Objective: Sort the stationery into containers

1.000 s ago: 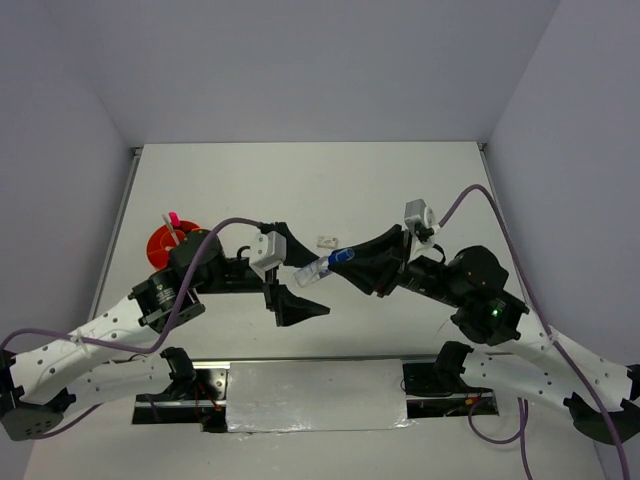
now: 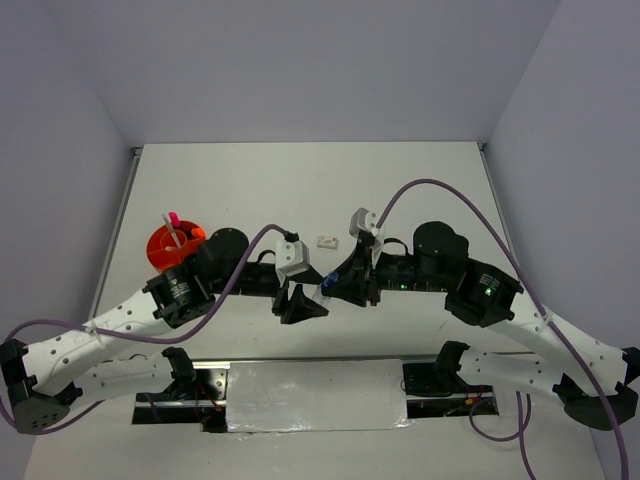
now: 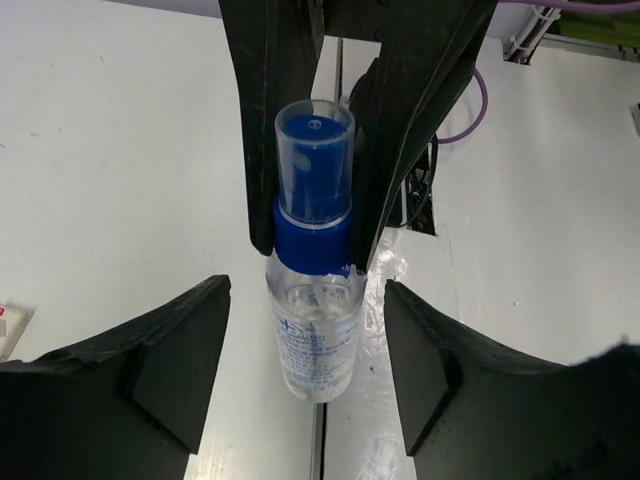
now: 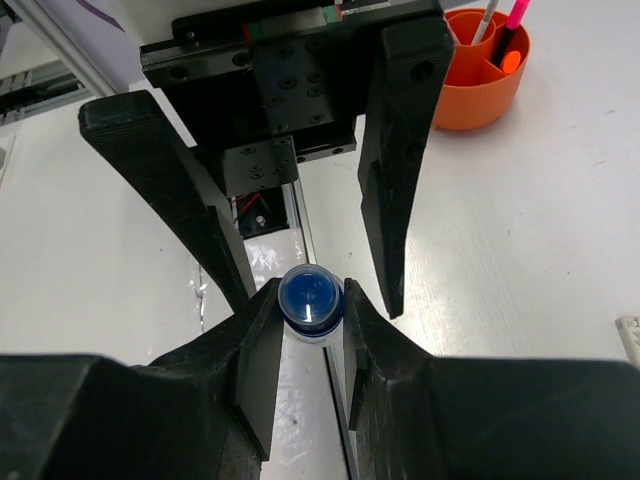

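Note:
A clear spray bottle (image 3: 313, 350) with a blue cap is held upright in my right gripper, shut on its collar; the top view shows it between both grippers at the middle front. My left gripper (image 2: 300, 300) is part open around the bottle's lower body, with gaps on both sides in the left wrist view. In the right wrist view the blue cap (image 4: 308, 298) faces the camera, with the left gripper's fingers beyond it. An orange organizer (image 4: 478, 95) holding several pens stands at the left of the table.
A small pale block (image 2: 327, 241), likely an eraser, lies at the middle of the table (image 2: 310, 180). The back of the table is clear. The metal front edge runs below both grippers.
My right gripper has turned and shifted slightly, bringing the bottle upright. My left gripper has moved right around the bottle, its fingers closer together than before.

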